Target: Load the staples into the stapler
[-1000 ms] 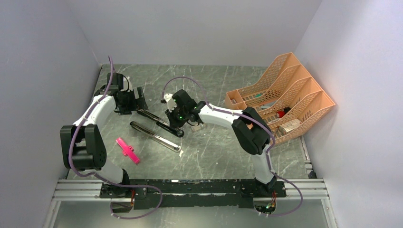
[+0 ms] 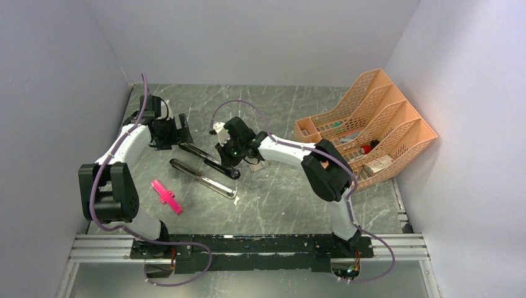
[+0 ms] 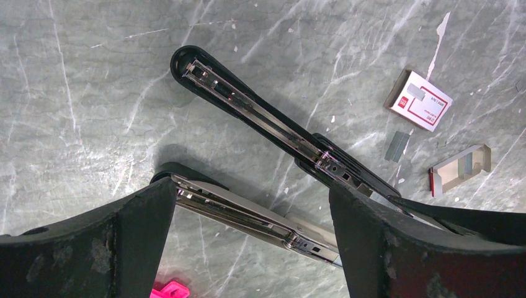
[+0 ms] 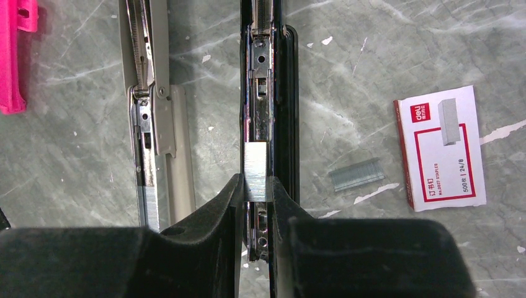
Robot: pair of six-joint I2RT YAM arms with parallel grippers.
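A black stapler (image 4: 287, 112) lies opened out on the table, its metal channel exposed. A silver staple strip (image 4: 255, 167) lies lengthwise along that channel, and my right gripper is shut on its sides. Whether the strip rests fully down in the channel, I cannot tell. Beside it lies a grey stapler (image 4: 162, 118), also opened, with staples (image 4: 151, 208) in its channel. My left gripper is open near the staplers' far-left ends, with nothing between its wide-apart fingers.
Right of the black stapler lie a loose staple strip (image 4: 358, 176) and a white-and-red staple box (image 4: 441, 149). An opened box part (image 3: 459, 169) is nearby. A pink stapler (image 2: 166, 197) lies front left; an orange organizer (image 2: 372, 118) stands right. The front middle is clear.
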